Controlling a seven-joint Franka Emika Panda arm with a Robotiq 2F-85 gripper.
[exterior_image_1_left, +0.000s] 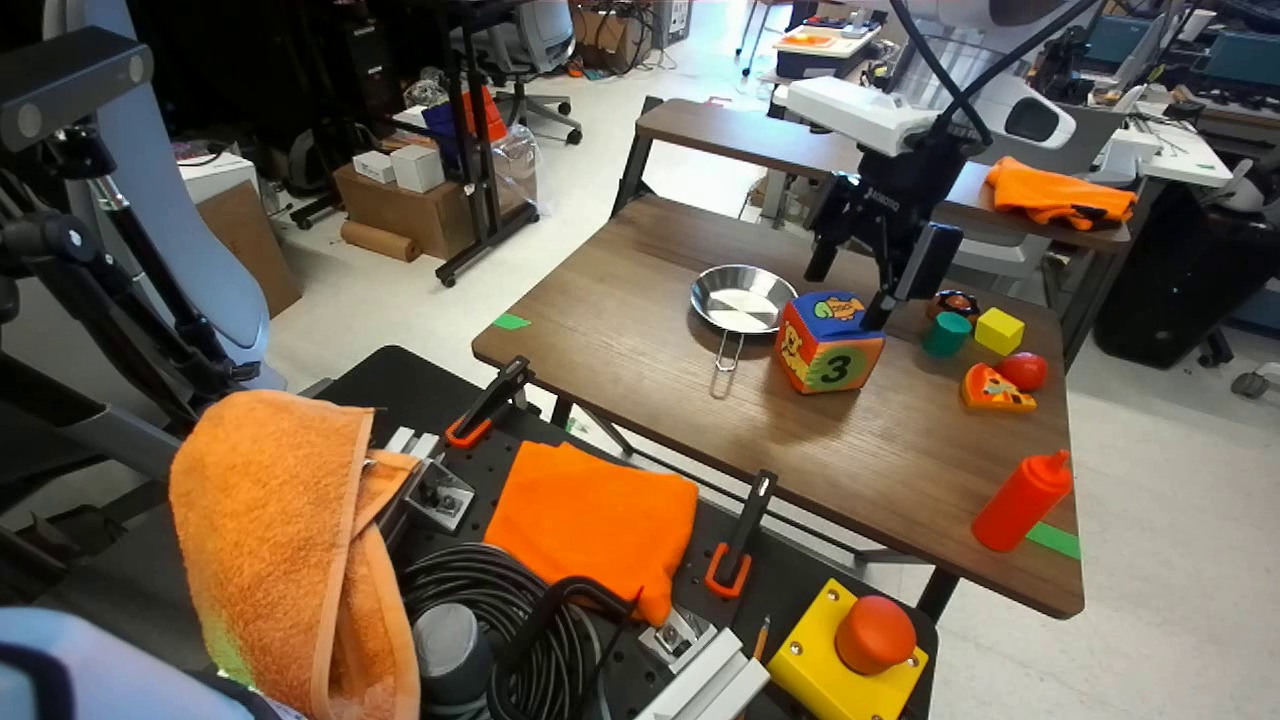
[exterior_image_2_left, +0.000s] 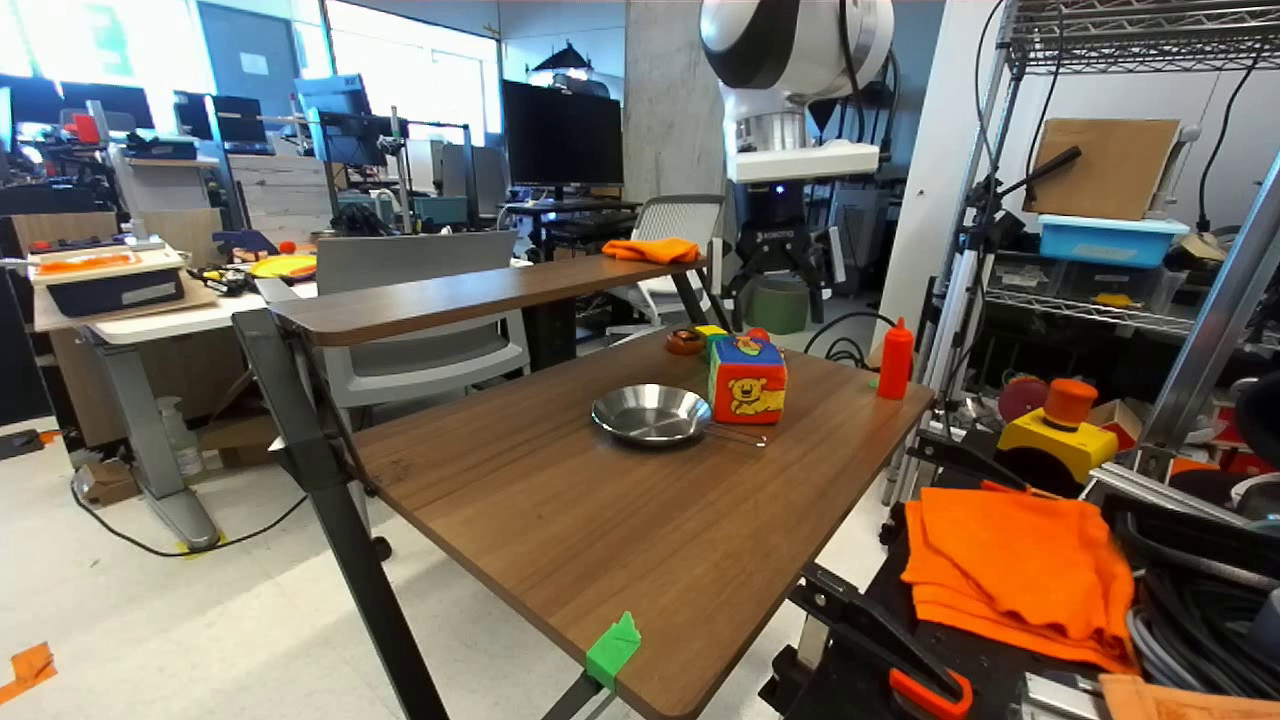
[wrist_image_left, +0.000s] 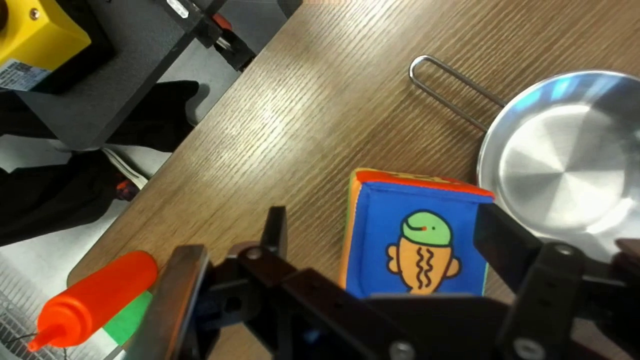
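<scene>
A soft picture cube (exterior_image_1_left: 830, 344) rests on the table, its blue top bearing an orange and green figure and one side a black 3. Above it hangs my gripper (exterior_image_1_left: 847, 302), open, its fingers spread wide. From the wrist view, the cube's blue face (wrist_image_left: 417, 240) lies between the two fingers, nearer the right one; the lower part of that face is hidden by the gripper. Whether any finger touches the cube I cannot tell. Right beside the cube is a steel pan (exterior_image_1_left: 741, 299), empty, its wire handle (wrist_image_left: 453, 90) pointing to the table's front edge.
Toward the table's right end sit a green cup (exterior_image_1_left: 947, 335), a yellow block (exterior_image_1_left: 998, 331), a red ball (exterior_image_1_left: 1023, 371) and a pizza slice (exterior_image_1_left: 994, 390). A red squeeze bottle (exterior_image_1_left: 1021, 500) stands at the front right corner. The table's left part is bare.
</scene>
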